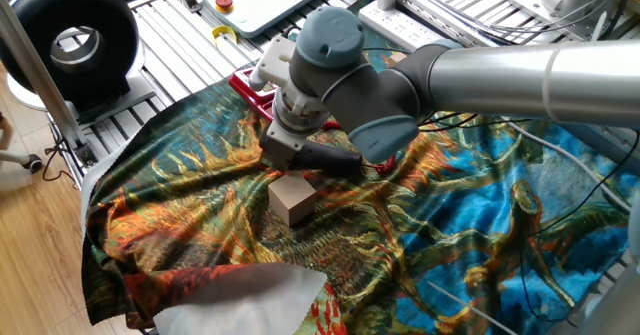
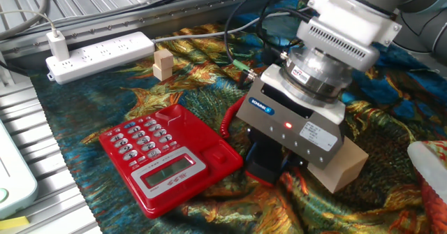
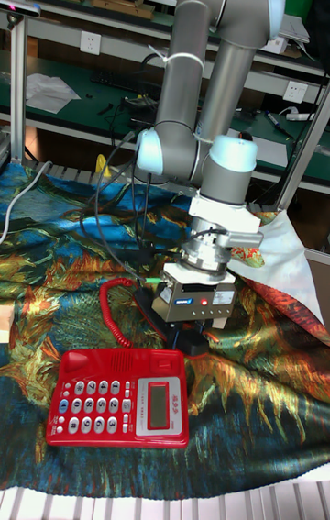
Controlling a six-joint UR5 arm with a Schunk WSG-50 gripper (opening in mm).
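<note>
My gripper [image 2: 269, 161] hangs low over the patterned cloth, right beside the red desk phone [image 2: 164, 164]. The phone's cradle is empty. Under the gripper's metal body lies a dark, elongated handset [image 1: 328, 159], with the red coiled cord [image 3: 109, 315] running toward it. Handset and dark fingers blend together in exterior view 3, so whether the fingers are closed around the handset is hidden. A plain tan box [image 1: 293, 199] stands on the cloth close against the gripper's other side; in exterior view 2 the gripper body partly covers this box [image 2: 343, 168].
A white power strip [image 2: 101, 57] lies at the back, with small wooden blocks [image 2: 163, 64] near its end. Loose cables cross the cloth. A pale surface [image 1: 245, 303] shows at the near edge. Open cloth lies right of the box in exterior view 1.
</note>
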